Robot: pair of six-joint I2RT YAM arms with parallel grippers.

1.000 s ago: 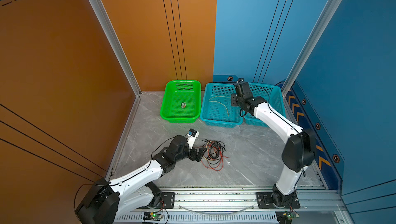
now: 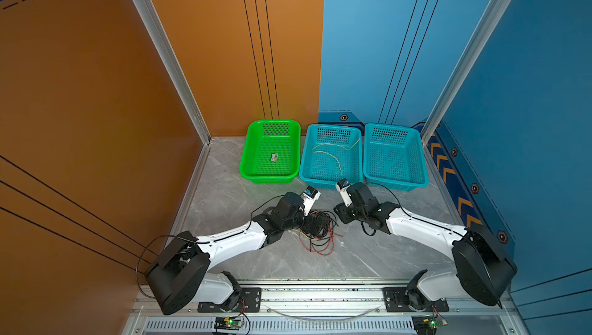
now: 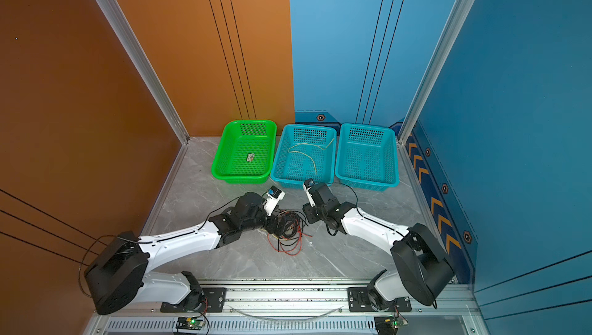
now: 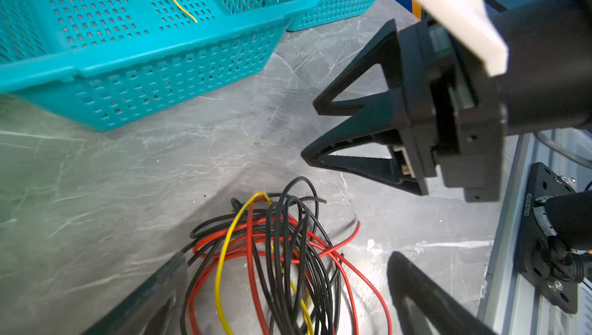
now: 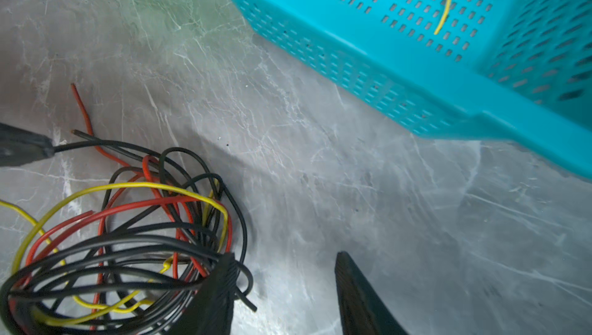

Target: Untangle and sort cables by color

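Observation:
A tangle of black, red and yellow cables (image 4: pixel 277 242) lies on the grey table below my left gripper, whose fingers stand apart around and over the bundle. My right gripper hangs just right of the pile, its fingertips apart over bare table. Two thin yellow cables (image 2: pixel 338 163) lie in the middle blue basket (image 2: pixel 306 159). Whether any cable is gripped by the left fingers is not visible; they look open.
A green basket (image 2: pixel 246 156) holding a small object stands at the back left, another blue basket (image 2: pixel 394 150) at the back right, empty. Bare table lies in front of and beside the baskets.
My right arm has come down and forward from over the blue baskets to beside the pile. My left gripper has moved right, over the cables.

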